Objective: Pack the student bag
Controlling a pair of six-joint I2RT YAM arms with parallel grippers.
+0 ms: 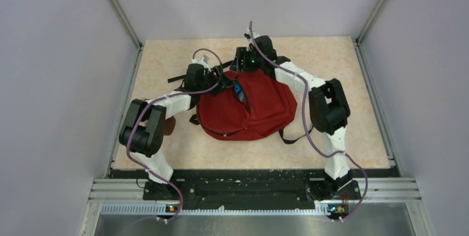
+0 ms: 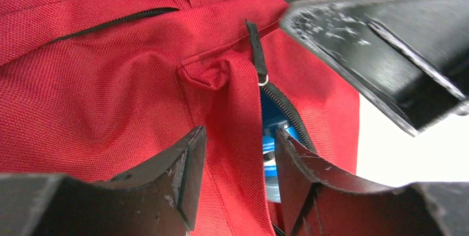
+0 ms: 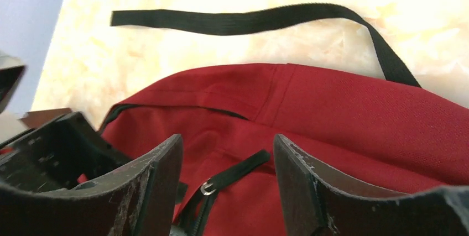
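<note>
The red bag (image 1: 260,103) lies flat in the middle of the table, its pocket part unzipped, with a blue and clear item (image 1: 240,92) showing inside. At the upper end of that pocket my left gripper is open; the folded red pocket edge (image 2: 243,103) lies between its fingers in view, not visibly pinched. A black zipper pull (image 2: 255,48) stands beyond those fingertips. Close by, my right gripper is open near the bag's top edge. The same pull tab (image 3: 238,172) shows between its fingers in the right wrist view, without visible contact.
A black strap (image 3: 243,21) runs over the table behind the bag, and another strap (image 1: 296,138) loops at the lower right. Something brown (image 1: 169,126) lies partly under the left arm. Both grippers are very close together. Free table (image 1: 354,114) extends on the right.
</note>
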